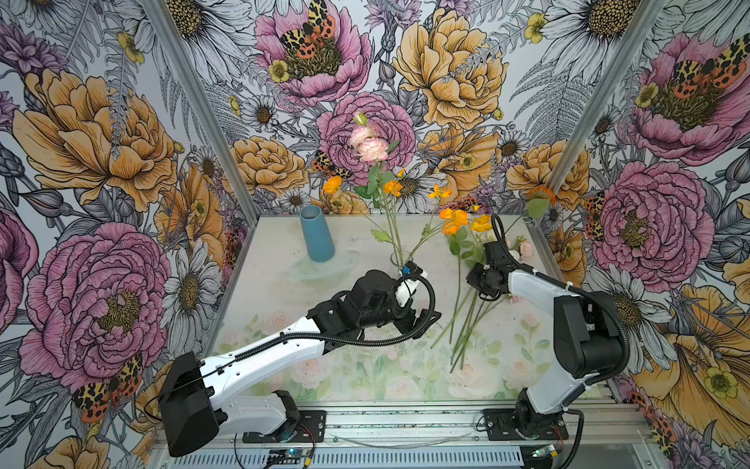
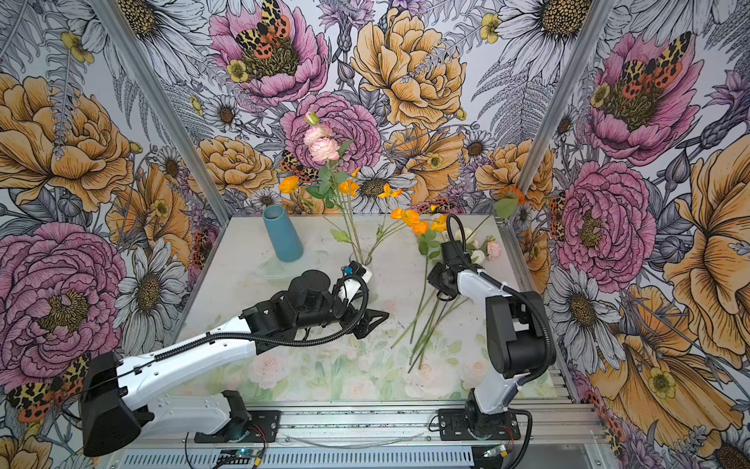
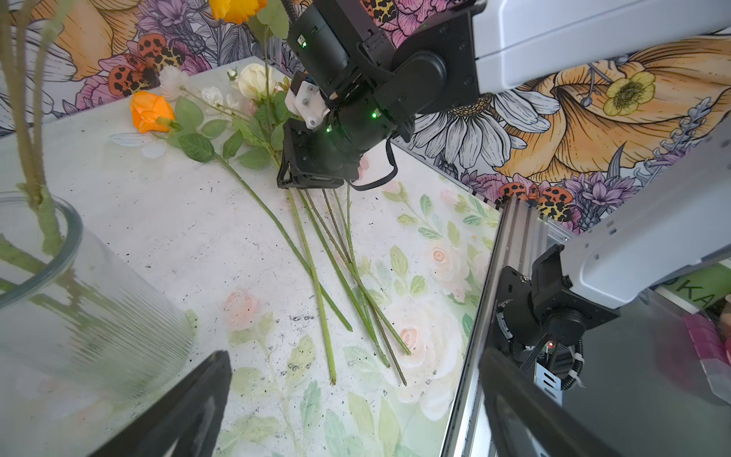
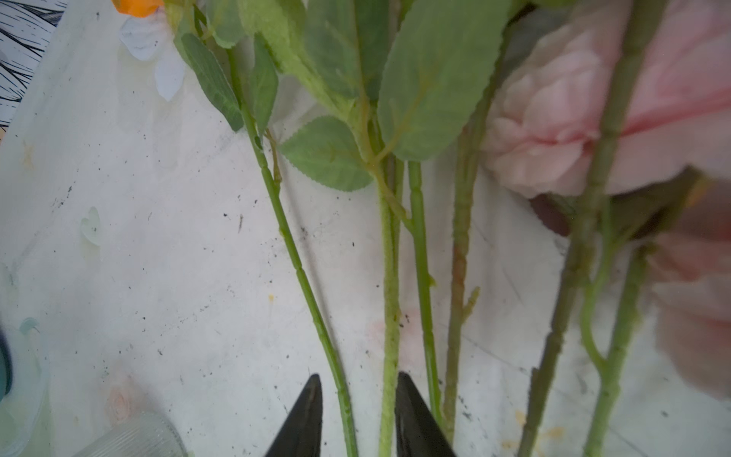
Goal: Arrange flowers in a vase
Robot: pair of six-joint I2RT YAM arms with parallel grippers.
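A clear glass vase point(image 3: 99, 304) stands at the left of the left wrist view with stems inside. Above it rise pink roses point(image 1: 368, 144) and orange flowers point(image 1: 392, 188). Several loose stems point(image 3: 316, 289) lie on the table to its right, with an orange bloom point(image 3: 150, 111) and a white bloom point(image 3: 255, 80) at their far end. Over these stems, my right gripper points down, its fingers part open; a green stem point(image 4: 390, 327) runs down into the gap, not visibly gripped. My left gripper is open and empty, near the glass vase.
A blue vase point(image 1: 316, 234) stands at the back left. Pink blooms point(image 4: 601, 106) lie beside the stems under the right gripper. The front and left of the tabletop point(image 1: 258, 312) are otherwise clear. The left arm partly blocks the top views of the glass vase.
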